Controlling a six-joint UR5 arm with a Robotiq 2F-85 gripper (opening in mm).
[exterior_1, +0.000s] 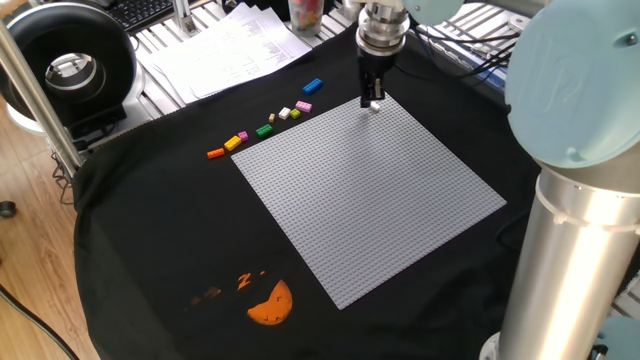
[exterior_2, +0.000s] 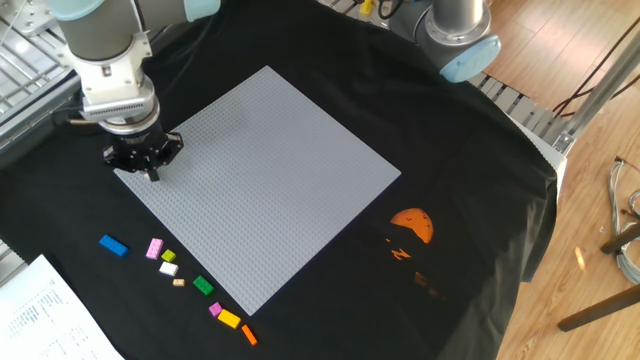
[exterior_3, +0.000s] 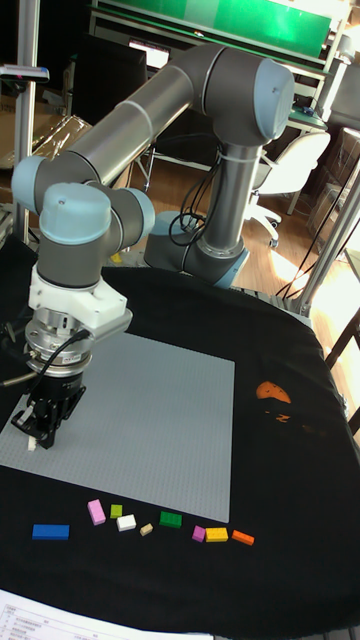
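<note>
At the far corner of the grey baseplate (exterior_1: 370, 190), a small white brick (exterior_1: 375, 106) shows right below my gripper (exterior_1: 372, 100). The gripper points straight down, its fingertips at or just over the brick. From the other side, in exterior view 2, the gripper (exterior_2: 148, 168) hangs over the plate's left corner and only a pale bit of the brick shows under it. Exterior view 3 has the white brick (exterior_3: 32, 444) by the fingertips, near the plate's left edge. The fingers partly hide it, and whether they are closed on it cannot be made out.
Loose bricks lie on the black cloth along one plate edge: blue (exterior_2: 114, 245), pink (exterior_2: 154, 248), white (exterior_2: 169, 269), green (exterior_2: 203, 285), yellow (exterior_2: 229, 319), orange (exterior_2: 249, 334) and other small ones. Otherwise the baseplate is bare. Papers (exterior_1: 225, 50) lie beyond the cloth.
</note>
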